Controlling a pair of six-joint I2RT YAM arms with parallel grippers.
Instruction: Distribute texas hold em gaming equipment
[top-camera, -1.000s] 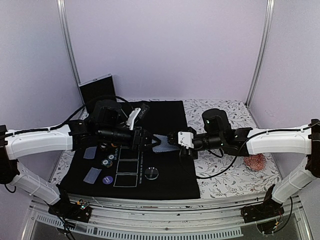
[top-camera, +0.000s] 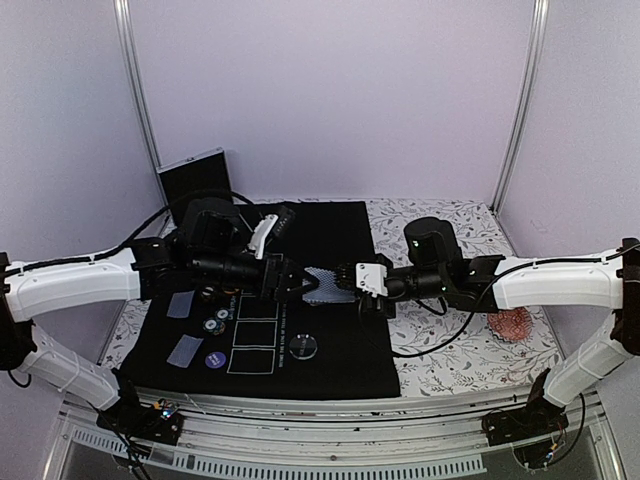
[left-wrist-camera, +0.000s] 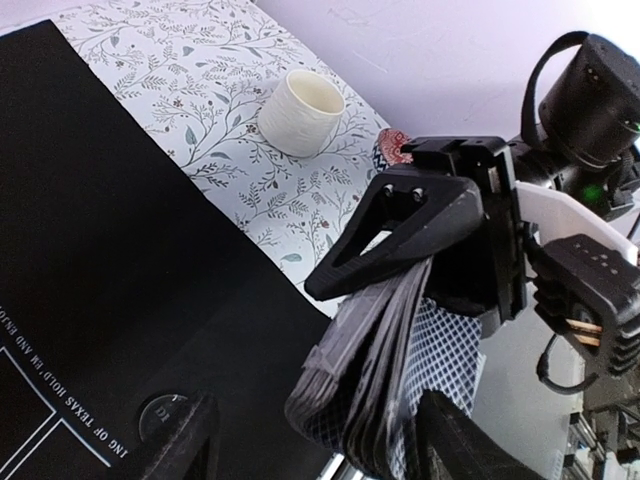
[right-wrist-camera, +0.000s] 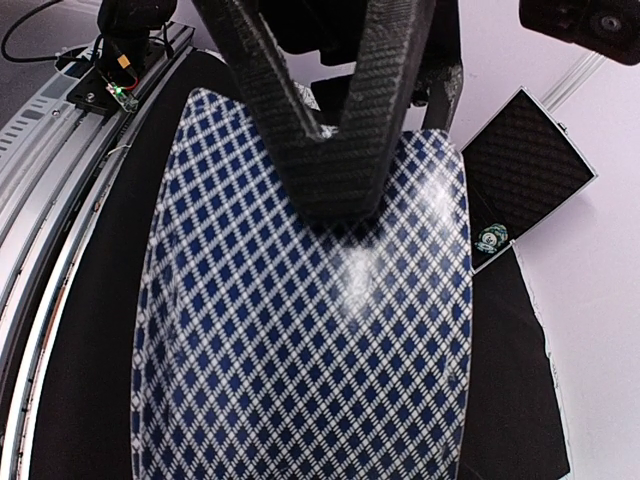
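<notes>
A bent deck of cards (top-camera: 328, 287) with blue-and-white checked backs is held above the black mat (top-camera: 340, 350). My right gripper (top-camera: 348, 277) is shut on its upper part; one dark finger (right-wrist-camera: 338, 180) presses against the checked back (right-wrist-camera: 300, 350). In the left wrist view, the deck (left-wrist-camera: 385, 370) fans into layers at its lower end. Facing it from the left, my left gripper is part open, with a finger (left-wrist-camera: 190, 445) well clear on one side and the other near the cards. Whether that finger touches them I cannot tell.
Two laid-out cards (top-camera: 186, 350) and several chips (top-camera: 216, 359) lie on the mat's left side, and a clear round disc (top-camera: 304, 346) near its middle. An open case (top-camera: 193, 180) stands at back left. A white cup (left-wrist-camera: 300, 112) stands on the floral cloth (left-wrist-camera: 180, 90).
</notes>
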